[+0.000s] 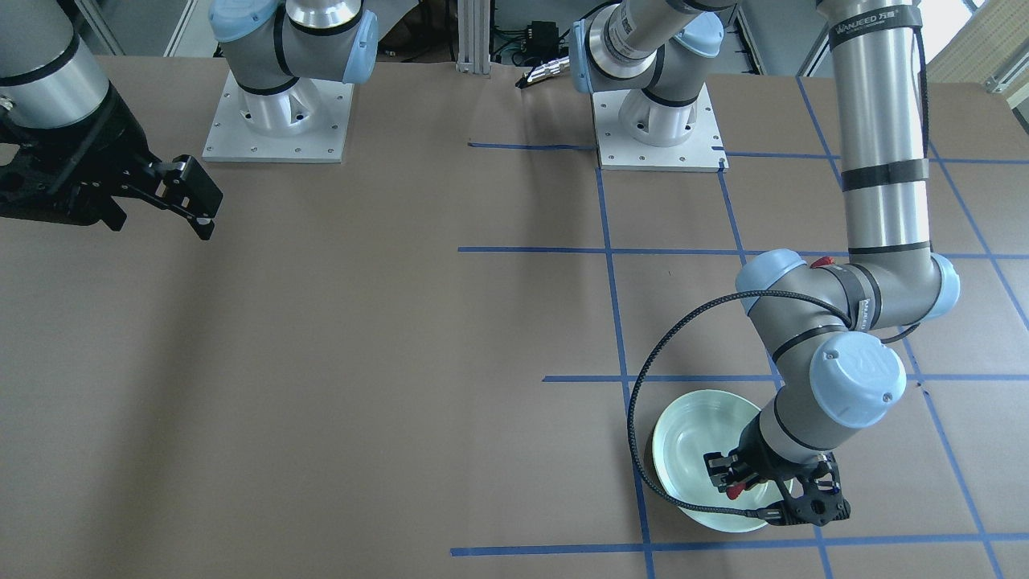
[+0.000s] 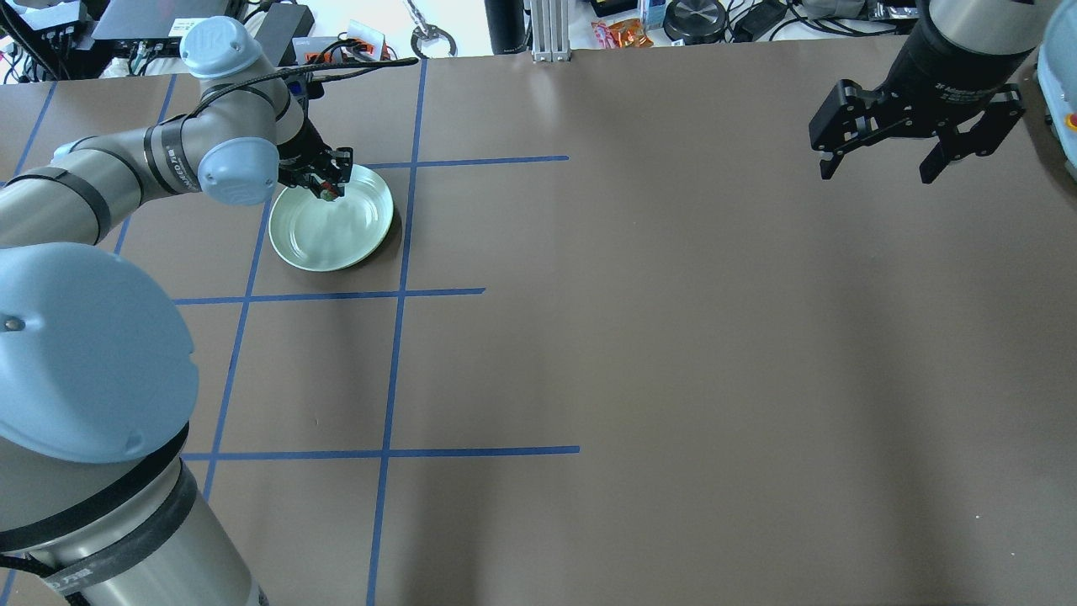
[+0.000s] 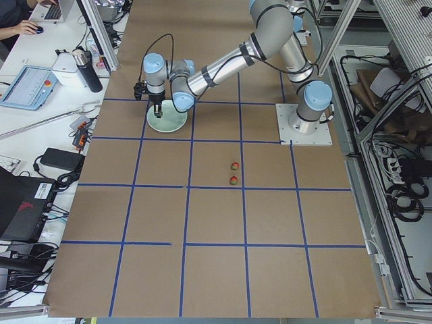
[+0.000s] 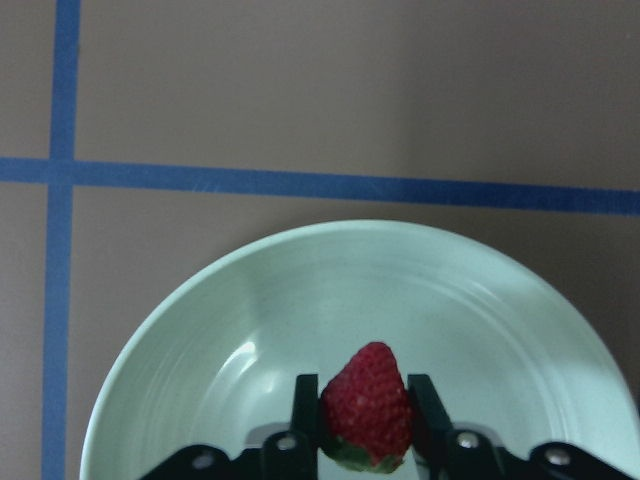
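My gripper is shut on a red strawberry (image 4: 366, 405) with green leaves at its base, held low over a pale green plate (image 4: 230, 390). In the front view the gripper (image 1: 743, 482) and berry sit within the outline of the plate (image 1: 690, 434); the top view shows the same over the plate (image 2: 325, 232). Whether the berry touches the plate, I cannot tell. Two more small red strawberries (image 3: 234, 166) lie on the taped table in the left view, mostly hidden behind my arm in the front view.
Another arm's black gripper (image 2: 914, 126) hangs at the top view's upper right. Further arm bases (image 1: 275, 135) stand at the back. The wide tan table (image 2: 707, 353) is clear in the middle. Cables and equipment crowd a white bench (image 3: 40, 121) beside it.
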